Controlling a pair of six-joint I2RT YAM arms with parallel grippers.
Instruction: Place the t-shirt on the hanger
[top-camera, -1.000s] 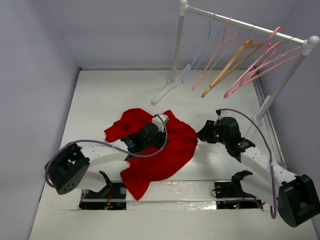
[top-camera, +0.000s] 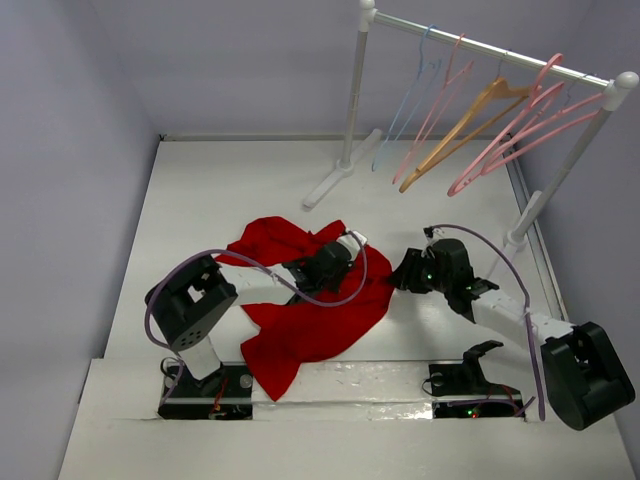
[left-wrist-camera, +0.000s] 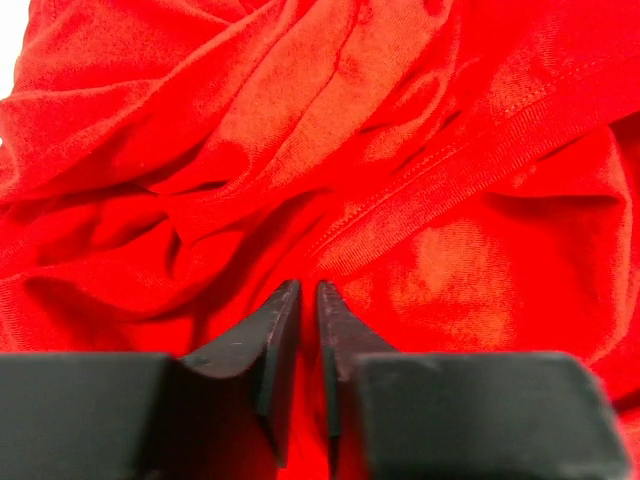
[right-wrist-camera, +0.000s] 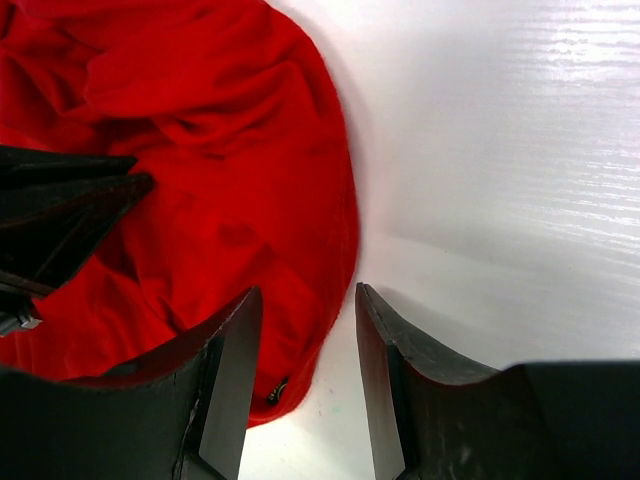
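A crumpled red t-shirt (top-camera: 310, 335) lies spread on the white table. My left gripper is over its middle, the fingertips close together with a narrow gap and red cloth showing beneath; whether they touch the fabric I cannot tell. At the shirt's right edge, my right gripper stands open, one finger above the cloth and the other above bare table. Several hangers hang from the rack, among them a wooden hanger (top-camera: 452, 140), a pink hanger (top-camera: 508, 140) and a blue hanger (top-camera: 407, 100). None of them bears the shirt.
The white clothes rack (top-camera: 490, 47) stands at the back right, its left foot (top-camera: 342, 172) resting behind the shirt. Bare table (top-camera: 200, 190) lies at the back left. In the right wrist view the left arm's dark fingers (right-wrist-camera: 70, 215) reach in from the left.
Over the last second my left gripper has moved right across the shirt. My right arm has shifted only slightly, the shirt looks unmoved, and the hangers have swayed a little.
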